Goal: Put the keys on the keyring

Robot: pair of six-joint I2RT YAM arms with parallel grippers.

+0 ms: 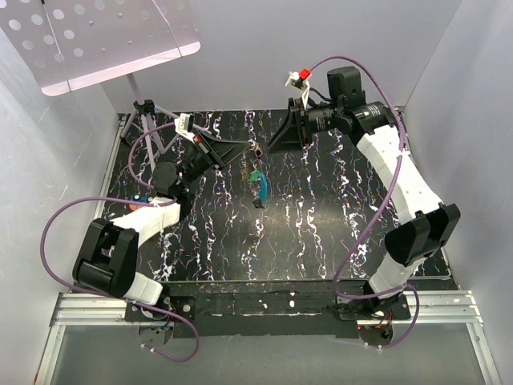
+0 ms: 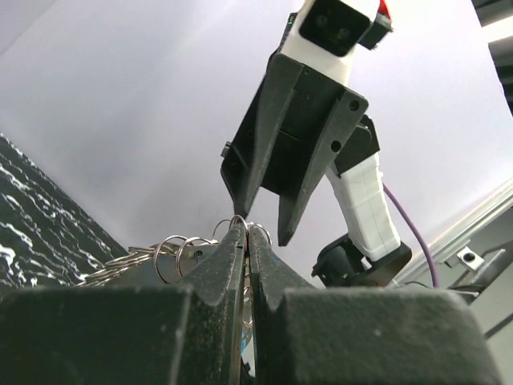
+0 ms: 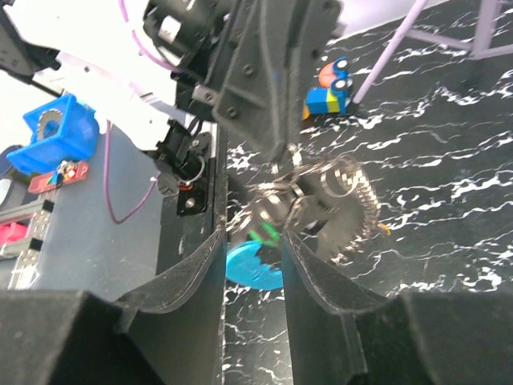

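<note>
My left gripper (image 1: 250, 145) is shut on a thin wire ring of the keyring bunch (image 2: 172, 255), seen at the fingertips in the left wrist view. The bunch hangs below it, with a coil of metal wire. A blue-headed key (image 1: 263, 188) and a green piece (image 1: 254, 175) dangle there above the table. In the right wrist view the bunch is blurred; its blue key head (image 3: 255, 269) shows low. Just right of the bunch, my right gripper (image 1: 287, 149) stands open, nothing between its fingers. Which ring carries which key I cannot tell.
A blue and orange toy (image 3: 326, 100) lies at the table's left side, partly behind the left arm. A tripod stand (image 1: 152, 132) and a perforated panel (image 1: 104, 40) occupy the back left. The black marbled table (image 1: 321, 241) is clear in front.
</note>
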